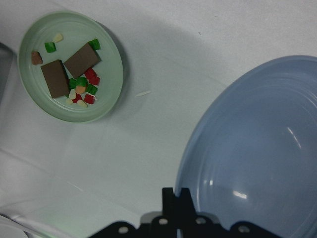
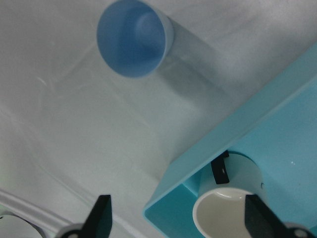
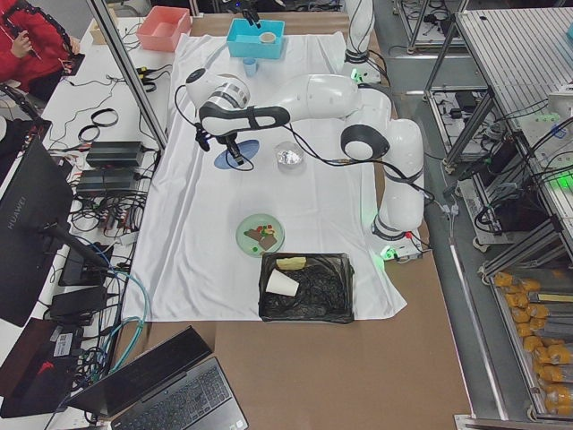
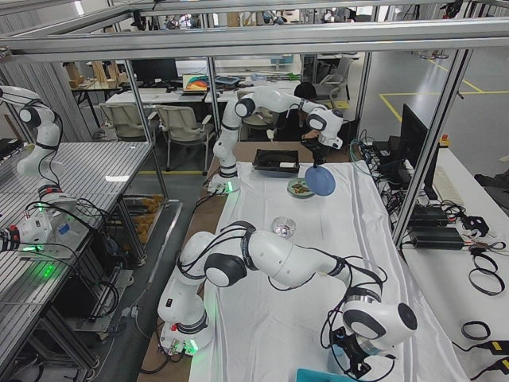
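My left gripper is shut on the rim of a blue plate [image 1: 252, 139], held in the air over the white cloth. The green plate [image 1: 47, 91] below it holds brown blocks and small coloured pieces. My right gripper is open at the light-blue bin [image 2: 277, 139], above a white mug [image 2: 223, 208] inside it; nothing shows held. A blue cup [image 2: 131, 39] stands outside the bin.
A black-lined bin [image 3: 318, 296] with a white item and a yellow one stands at the near edge. A silver bowl [image 4: 283, 227] is mid-cloth. Cloth around the green plate is clear.
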